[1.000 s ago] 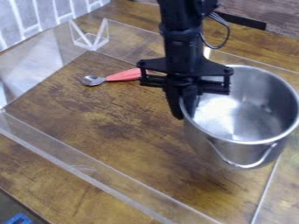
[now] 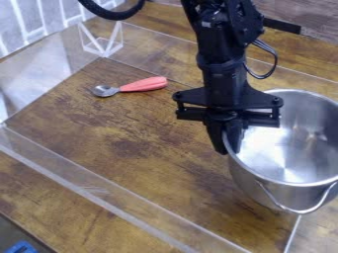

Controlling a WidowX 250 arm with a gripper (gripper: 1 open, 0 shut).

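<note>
My black gripper [image 2: 227, 130] points down at the left rim of a large steel pot [image 2: 284, 158] on the right of the view. Its fingers are shut at that rim, which looks to be between them, though the fingertips are partly hidden. The pot has a wire handle hanging at its front. A spoon with a pink handle [image 2: 142, 85] lies on the wooden surface at the upper left, apart from the gripper.
Clear plastic walls [image 2: 99, 203] edge the wooden surface [image 2: 119, 143] at the left and front. The middle left of the surface is clear. A blue object [image 2: 22, 246] shows at the bottom left corner.
The gripper and the pot have shifted right and somewhat down in the view, moving together. The spoon has stayed where it was.
</note>
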